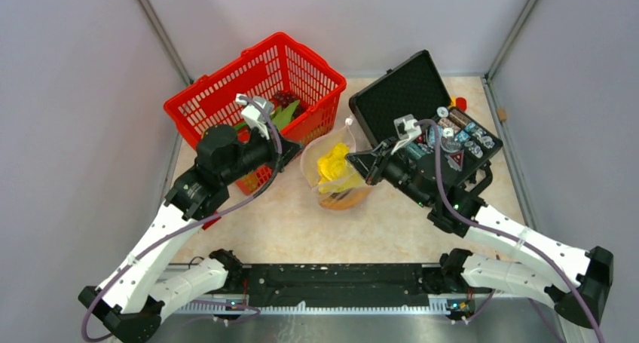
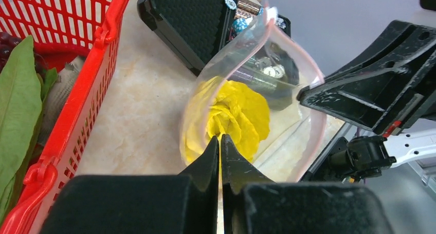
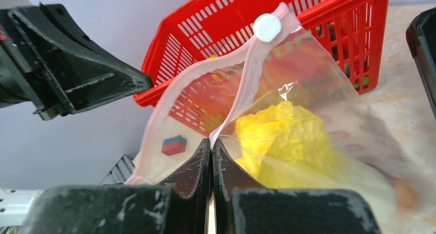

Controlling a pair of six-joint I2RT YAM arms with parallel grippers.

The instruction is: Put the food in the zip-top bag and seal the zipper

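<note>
The clear zip top bag [image 1: 313,173] hangs open between the two grippers above the table, with a yellow crumpled item [image 2: 239,115] and an orange-brown item [image 1: 347,200] in it. My right gripper is shut on the pink zip rim [image 3: 242,95], which runs into its fingertips. Left of the bag, my left gripper is shut too. From the left wrist, the rim passes close behind its fingertips; from the right wrist, a small gap shows between fingertip and rim. Nothing clearly shows between its fingers. A white slider [image 3: 267,27] sits at the rim's top corner.
A red basket [image 1: 203,90] holding produce stands at the back left, close to the left gripper. At the back right lies an open black case [image 1: 399,90] with small items. A red and blue block [image 3: 174,145] rests left of the bag. The front of the table [image 1: 316,241] is clear.
</note>
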